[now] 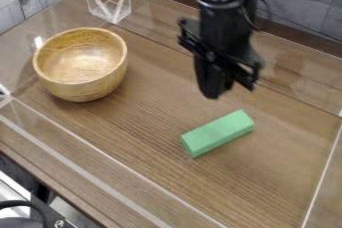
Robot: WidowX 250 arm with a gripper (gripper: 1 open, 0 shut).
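Observation:
A green rectangular block (pixel 217 132) lies at an angle on the wooden table (pixel 120 162), right of centre. The black robot gripper (pixel 214 88) is above and behind it, apart from it, with its black fingers pointing down. Its fingers look spread, with nothing visible between them.
A large wooden bowl (pixel 80 62) stands at the left. A small clear plastic stand (pixel 107 4) is near the back left. The front and right of the table are largely clear.

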